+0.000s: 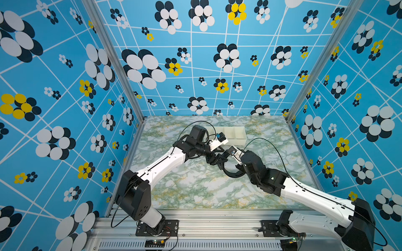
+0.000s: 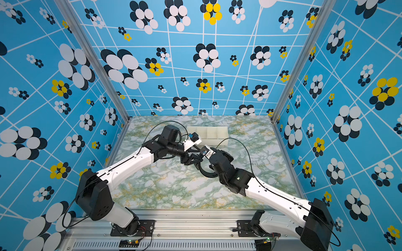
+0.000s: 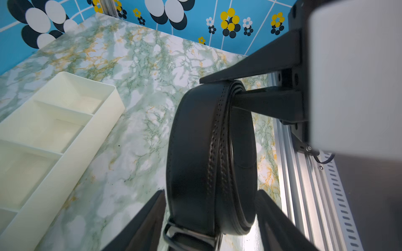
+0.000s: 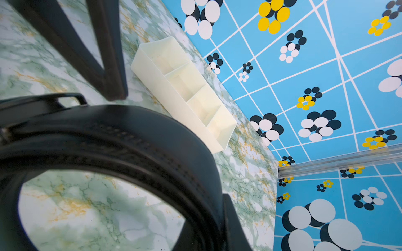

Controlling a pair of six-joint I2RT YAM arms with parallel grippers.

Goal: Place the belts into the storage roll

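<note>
A rolled black leather belt (image 3: 194,154) with stitched edges and a metal buckle (image 3: 188,238) at its lower end stands upright as a ring in the left wrist view. The right gripper is part open around the ring's upper wall, one finger outside and the other inside the loop. Below, my left gripper is open, its two fingers (image 3: 146,221) on either side of the roll. In the right wrist view, the roll (image 4: 167,129) fills the lower left. The cream storage box (image 4: 171,104) has several compartments; those showing look empty.
From the top left view, the storage box (image 1: 239,142) sits behind both grippers, partly covered by the left arm (image 1: 167,161). The two arms meet closely over mid-table. Bare marble tabletop (image 1: 188,192) lies in front and to the sides.
</note>
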